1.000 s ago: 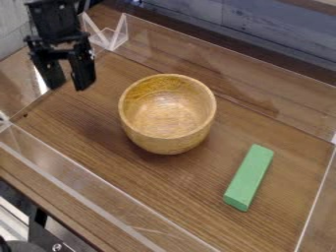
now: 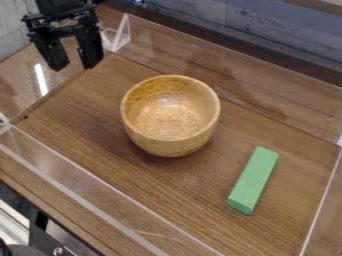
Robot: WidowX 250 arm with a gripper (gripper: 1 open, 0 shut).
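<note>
My black gripper [image 2: 70,58] is at the top left, over the wooden surface, with its fingers spread open and nothing visible between them. A tan round bowl [image 2: 170,113] sits near the middle, to the right of and below the gripper. A green rectangular block [image 2: 253,180] lies at the lower right, apart from the bowl.
The wooden surface [image 2: 134,190] is clear around the bowl and block. A dark blue edge [image 2: 267,25] runs along the top right, and pale borders line the left and right sides.
The gripper has moved up toward the top left, away from the bowl. The bowl and green block stay where they were.
</note>
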